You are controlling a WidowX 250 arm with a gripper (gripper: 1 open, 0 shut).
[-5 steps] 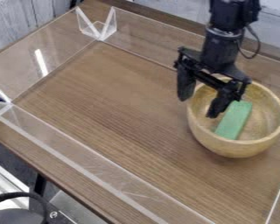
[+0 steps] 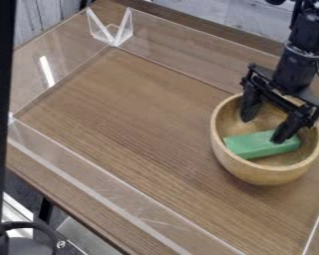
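Observation:
A tan round bowl (image 2: 262, 171) sits at the right of the wooden table, holding a green rectangular object (image 2: 255, 142). My black gripper (image 2: 278, 120) reaches down from the upper right into the bowl, its fingers spread over the back of the green object. Whether anything is between them is not clear.
The table (image 2: 116, 120) is clear across its left and middle. A small clear V-shaped piece (image 2: 109, 28) stands at the back left. Dark parts show at the lower left edge.
My gripper has moved to the right within the bowl. The green object has turned from steeply angled to lying more crosswise, nearer the bowl's left.

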